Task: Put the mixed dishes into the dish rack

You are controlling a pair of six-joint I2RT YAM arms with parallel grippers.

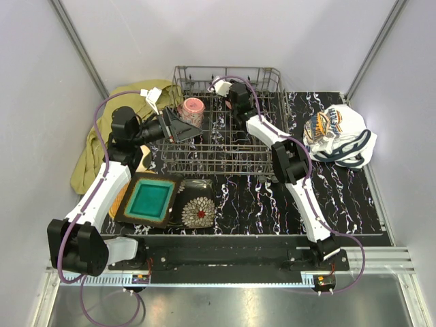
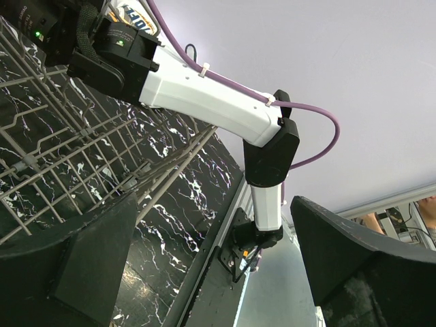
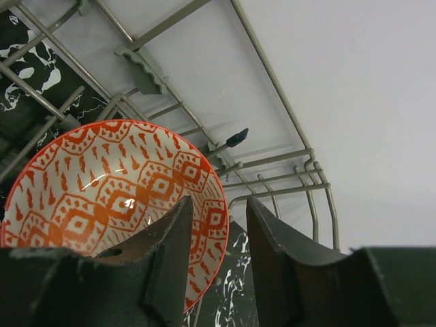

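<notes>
In the right wrist view, a bowl (image 3: 102, 184) with an orange pattern and red rim leans in the wire rack (image 3: 272, 170). My right gripper stands part open around its right rim, one finger over the inside and the other outside, with a gap showing. From above, the arm hides most of this bowl. A pink cup (image 1: 193, 109) sits at the rack's left. My left gripper (image 1: 182, 129) is open near that cup, and nothing shows between its fingers in the left wrist view. A green square plate (image 1: 150, 199) and a dark flower-patterned dish (image 1: 197, 211) lie in front of the rack.
An olive cloth (image 1: 92, 153) lies to the left, and a white patterned cloth bundle (image 1: 347, 139) at the right. The dark marbled surface (image 1: 252, 208) is bare in front of the rack's right half. White walls stand close behind and at both sides.
</notes>
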